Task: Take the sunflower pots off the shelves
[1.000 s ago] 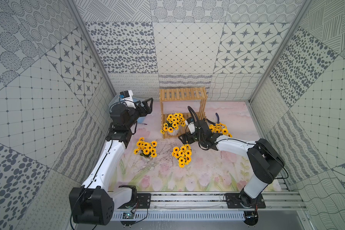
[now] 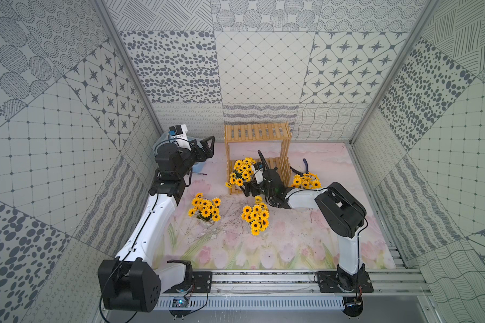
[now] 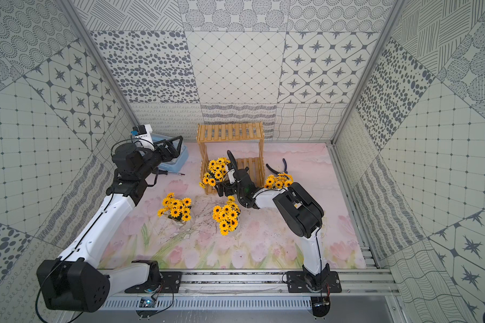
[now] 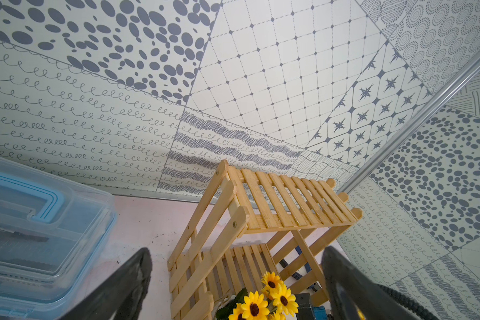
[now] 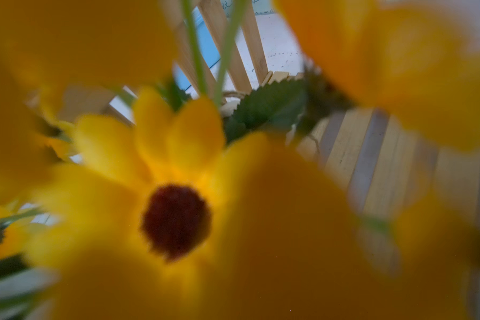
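Observation:
A pot of sunflowers (image 2: pixel 243 170) stands on the lower shelf of the wooden rack (image 2: pixel 257 131), towards its left side. Just in front of and to the right of it, my right gripper (image 3: pixel 221 189) is open and low by the shelf's front edge. Yellow petals (image 5: pixel 178 221) fill the right wrist view and hide the pot and fingertips. More sunflower pots stand on the table: one front left (image 2: pixel 204 208), one front middle (image 2: pixel 256 216), and one right of the rack (image 2: pixel 306 181). My left gripper (image 2: pixel 206 148) hangs open and empty, left of the rack.
At the back left is a clear blue-lidded box (image 4: pixel 37 234), with a screwdriver (image 3: pixel 172 172) lying before it. Dark-handled pliers (image 3: pixel 277 167) lie right of the rack. The rack's top shelf (image 4: pixel 288 200) is bare. The table's front right is free.
My right arm has moved left, bringing its gripper from the rack's front middle up to the shelf's sunflowers. The left arm holds almost still, and the pots stay in place.

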